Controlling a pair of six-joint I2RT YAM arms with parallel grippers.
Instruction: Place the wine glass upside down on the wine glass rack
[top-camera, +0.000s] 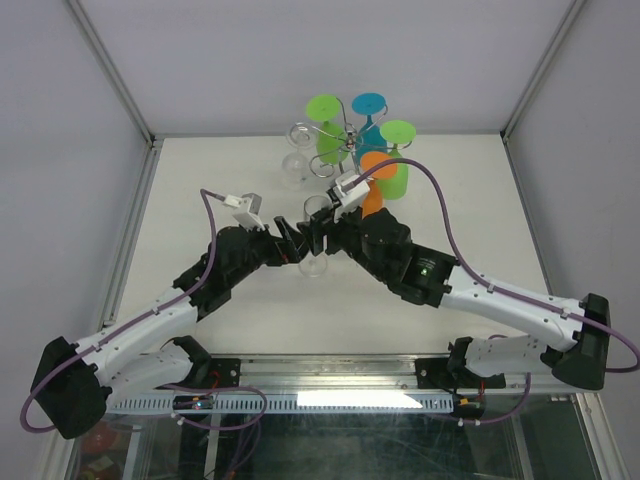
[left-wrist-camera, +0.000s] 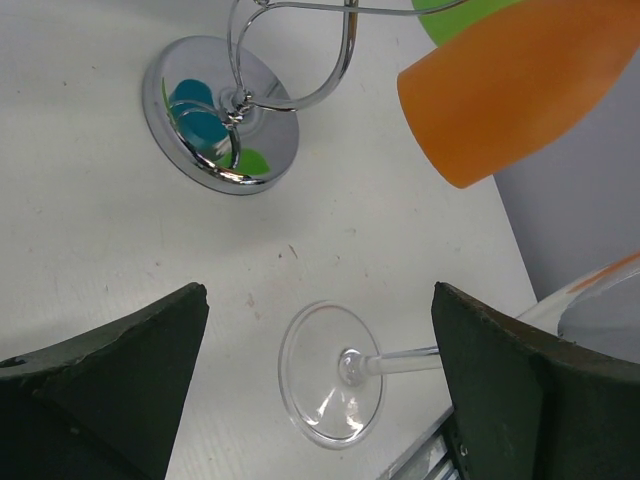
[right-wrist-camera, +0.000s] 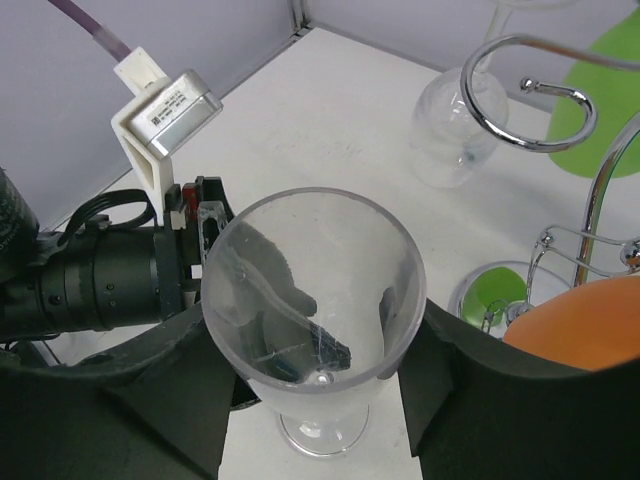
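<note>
A clear wine glass (top-camera: 314, 266) is held upright in front of the rack, bowl up and foot down. In the right wrist view its open rim faces the camera, and my right gripper is shut around the bowl. My left gripper stands open with nothing clasped. Between its fingers, farther off, shows the glass foot (left-wrist-camera: 330, 375); the stem runs behind one finger (left-wrist-camera: 500, 370). In the top view the left gripper (top-camera: 289, 240) is close beside the right one. The chrome rack (top-camera: 351, 140) stands at the back.
Green, blue and orange glasses hang foot-up on the rack, the orange one (top-camera: 373, 196) nearest my right arm. Another clear glass (right-wrist-camera: 460, 120) hangs at the rack's left. The table (top-camera: 215, 175) is bare at left and right.
</note>
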